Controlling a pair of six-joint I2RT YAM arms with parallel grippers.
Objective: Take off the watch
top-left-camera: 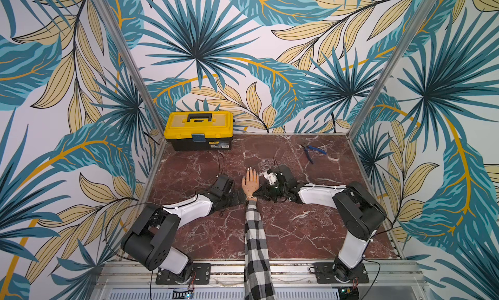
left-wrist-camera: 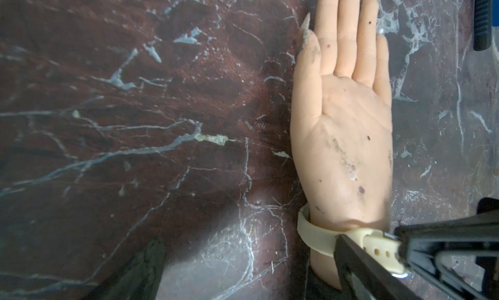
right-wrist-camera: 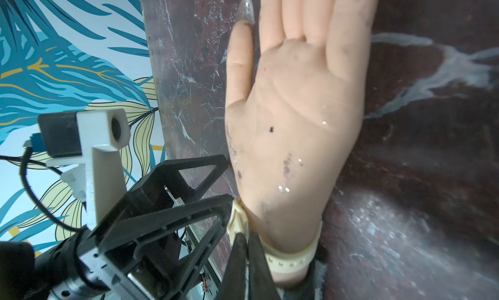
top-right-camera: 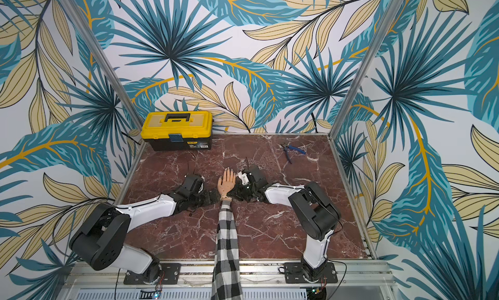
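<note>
A mannequin hand (top-left-camera: 250, 181) in a plaid sleeve lies palm up on the marble table, with a cream watch strap (left-wrist-camera: 317, 235) round its wrist. My left gripper stands open just left of the wrist, its fingers apart over bare marble and beside the strap. On the other side, my right gripper is shut, its fingertips against the strap at the edge of the wrist; whether any strap is between them I cannot tell.
A yellow toolbox (top-left-camera: 199, 125) stands at the back left of the table. Blue-handled pliers (top-left-camera: 318, 150) lie at the back right. The table's front corners are fairly clear.
</note>
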